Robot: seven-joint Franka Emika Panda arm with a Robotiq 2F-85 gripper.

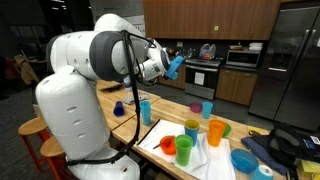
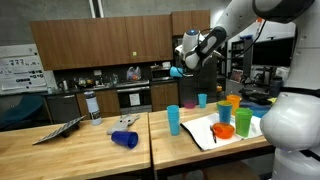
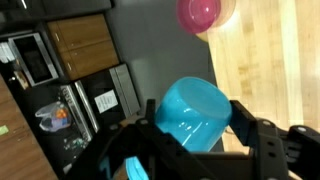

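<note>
My gripper is shut on a blue cup [image 3: 190, 105], one dark finger on each side of it. In the wrist view the cup's round end faces the camera and part of its side shows below. Exterior view 1 has this held cup [image 1: 175, 68] tilted, high above the far part of the table and well clear of it. From the other side, exterior view 2 shows the held cup [image 2: 178, 72] up in the air under the arm. What the cup contains, if anything, cannot be seen.
A pink bowl [image 1: 207, 107] stands near the far table edge. Orange [image 1: 216, 132], yellow [image 1: 191, 128] and green [image 1: 183, 150] cups and an orange bowl [image 1: 168, 144] are on a white cloth [image 1: 208, 158]. Blue cups [image 1: 145, 113] stand at left; a dark blue cup [image 1: 119, 108] lies there.
</note>
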